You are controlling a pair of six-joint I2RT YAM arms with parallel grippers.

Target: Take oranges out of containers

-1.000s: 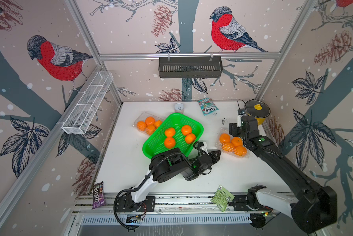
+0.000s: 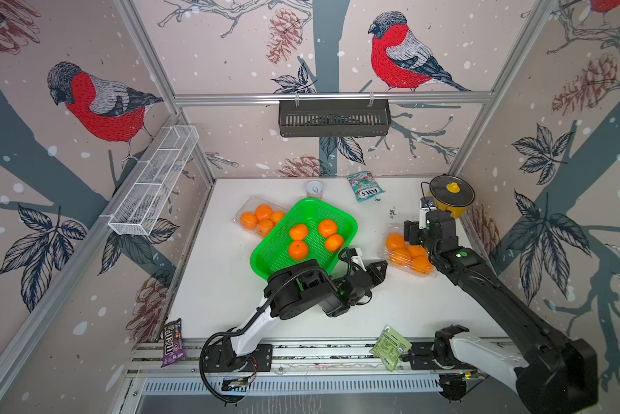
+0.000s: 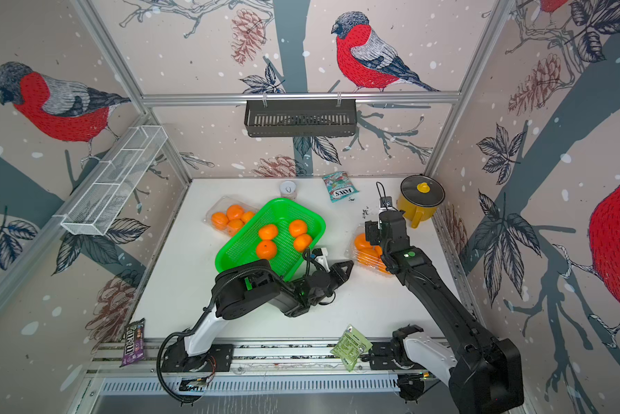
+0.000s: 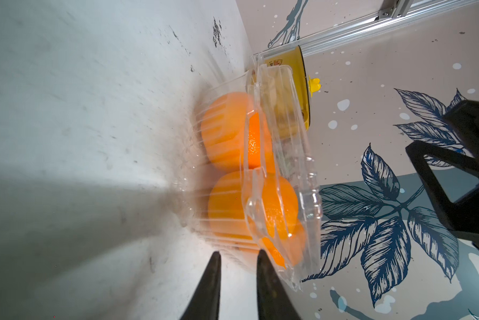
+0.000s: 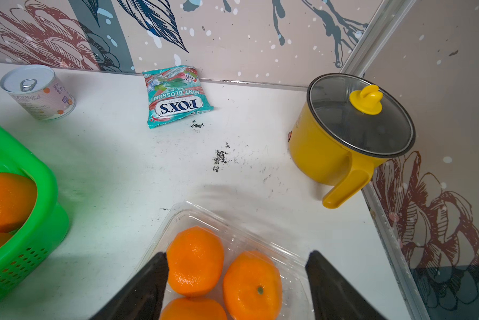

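Note:
Several oranges (image 2: 418, 263) lie in a clear plastic container (image 5: 183, 210) at the right of the table. My right gripper hangs over that container, its fingers wide apart and nothing held; three oranges show between them farther below. Low at the container's left side is my left gripper, fingers a small gap apart, empty. A green basket (image 2: 268, 267) in the middle holds several oranges (image 2: 297, 249). Behind its left side, a second clear container (image 2: 243, 205) also has several oranges in it. My left arm covers part of the basket's front edge.
A yellow pot (image 5: 319, 144) with a glass lid stands behind the right container. A teal candy bag (image 5: 176, 96) and a small can (image 5: 39, 93) are at the back. At the table's front left corner is a purple packet. A green packet (image 2: 390, 347) lies at the front edge.
My right arm has shifted slightly to the right and toward the front over the right container. The left arm stays almost still, and the oranges have not moved.

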